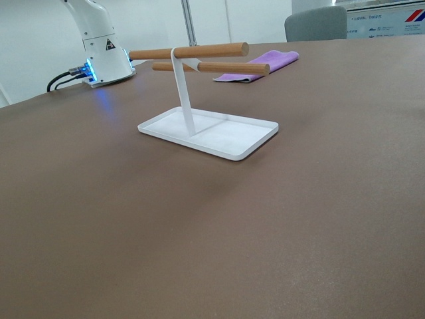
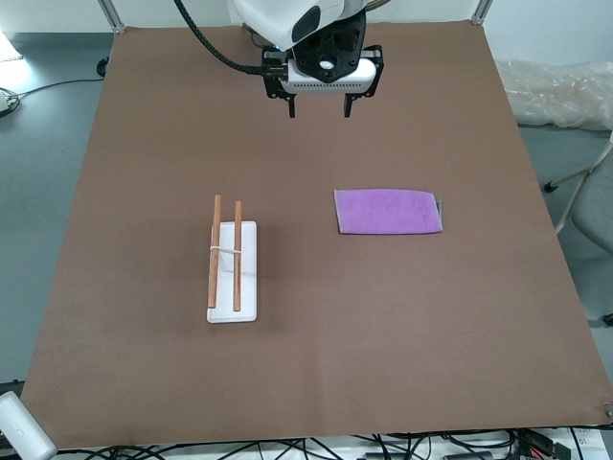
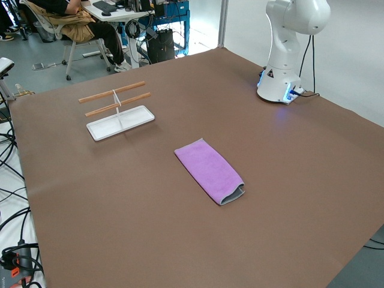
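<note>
A small white stand [image 2: 246,297] with two wooden bars [image 1: 212,50] across a white post sits on the brown table [image 2: 316,345], left of centre in the left view. A folded purple cloth with a grey underside [image 2: 387,212] lies to its right, apart from it; in the right view the cloth [image 3: 209,170] is nearer than the stand [image 3: 120,123]. My gripper [image 2: 320,105] hangs at the top of the left view, over the far end of the table, away from both things; its two black fingers stand apart with nothing visible between them.
The white arm's base [image 3: 277,85] with cables stands at the table's far edge. A grey chair [image 1: 315,26] is beside the table. Cables run along the near edge in the left view. Most of the tabletop is bare.
</note>
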